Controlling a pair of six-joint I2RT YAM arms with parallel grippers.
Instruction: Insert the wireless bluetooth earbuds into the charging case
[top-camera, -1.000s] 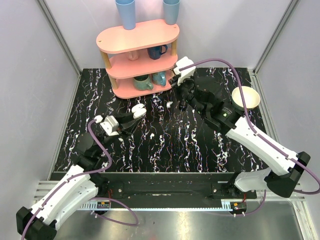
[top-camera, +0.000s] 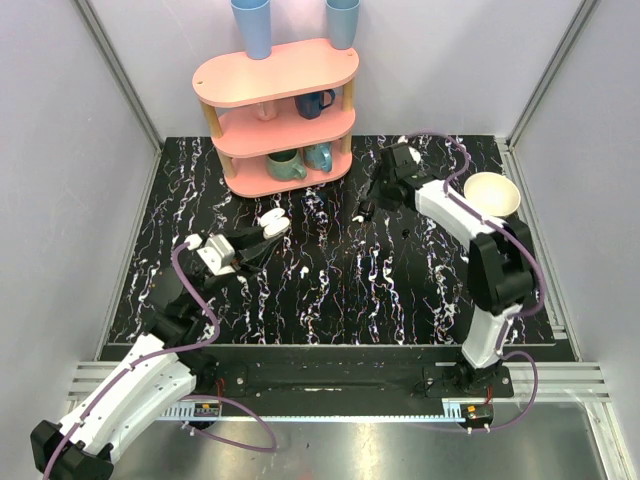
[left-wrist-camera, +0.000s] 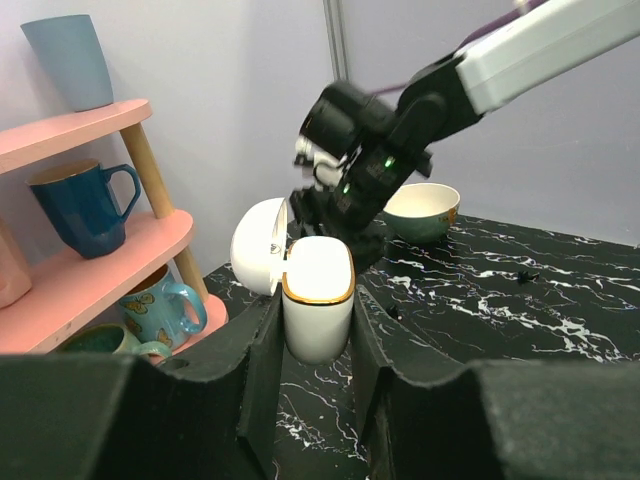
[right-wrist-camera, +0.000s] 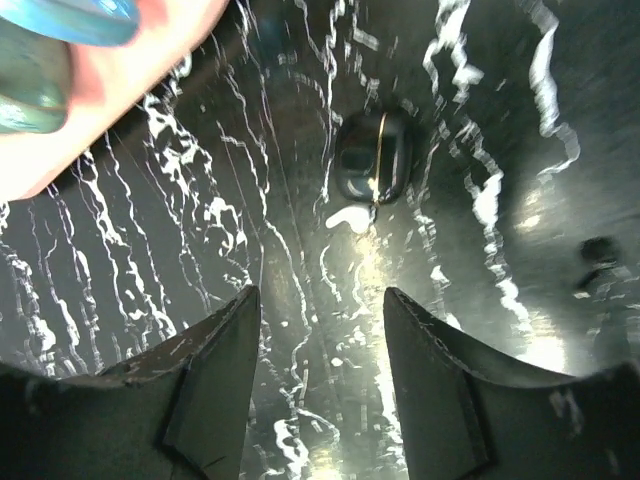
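My left gripper is shut on the white charging case (left-wrist-camera: 318, 300), its lid (left-wrist-camera: 258, 245) raised; in the top view it is held at centre-left. A white earbud (right-wrist-camera: 350, 218) lies on the black marble surface beside a small black rounded object (right-wrist-camera: 372, 155). My right gripper stands open above them, fingers apart, nothing between them. A small dark piece (right-wrist-camera: 600, 255) lies farther right, blurred.
A pink three-tier shelf (top-camera: 275, 70) with mugs and cups stands at the back. A cream bowl (top-camera: 492, 190) sits at the right. The middle of the marble surface (top-camera: 330, 290) is largely clear.
My right arm has swung rightward and back from near the shelf, its elbow drawn in, to over the small items. The left arm is nearly unmoved.
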